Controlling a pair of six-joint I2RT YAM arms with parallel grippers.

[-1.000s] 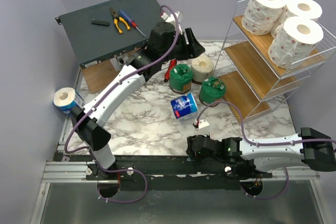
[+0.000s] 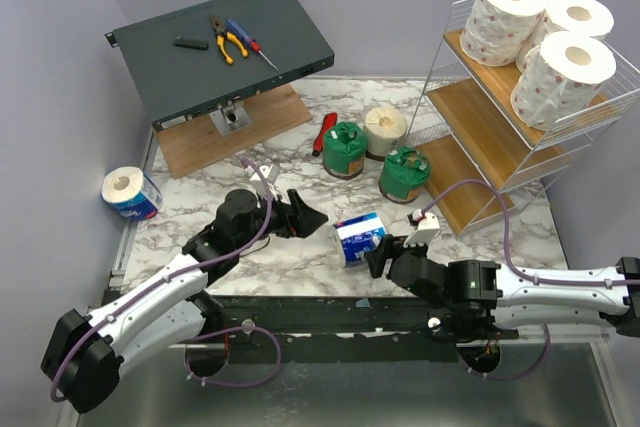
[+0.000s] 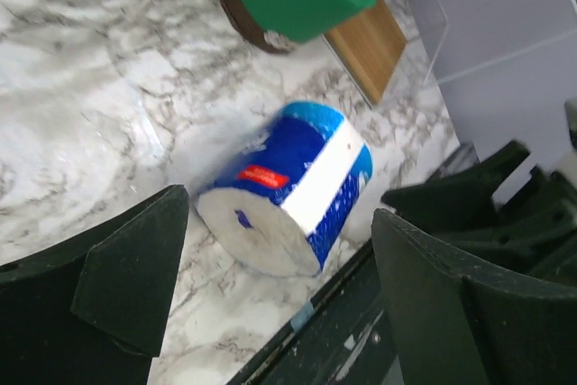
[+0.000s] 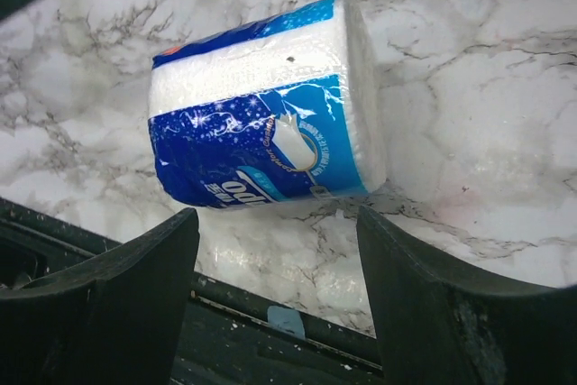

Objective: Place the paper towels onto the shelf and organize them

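Observation:
A blue-and-white wrapped paper towel roll [image 2: 359, 239] lies on its side on the marble table, between my two grippers. To its left my left gripper [image 2: 306, 215] stands open, apart from the roll; in its wrist view the roll [image 3: 288, 187] lies beyond the open fingers [image 3: 135, 281]. Close at the roll's right side is my right gripper [image 2: 382, 252]. Nothing sits between its parted fingers, and the roll [image 4: 261, 114] lies just ahead of them. Another blue-wrapped roll [image 2: 131, 193] stands at the far left. Three white rolls [image 2: 563, 80] stand on the shelf's top board [image 2: 480, 65].
The shelf's lower boards [image 2: 495, 132] are bare. Two green-wrapped rolls [image 2: 344, 150] and a cream roll [image 2: 384, 130] stand behind the lying roll, beside a red tool [image 2: 323, 134]. A dark raised panel [image 2: 215, 52] carries tools. Table left of the roll is otherwise clear.
My left arm has come down and forward from the back to the roll's left. The roll shifted toward the front and right. My right gripper moved slightly right and back beside it.

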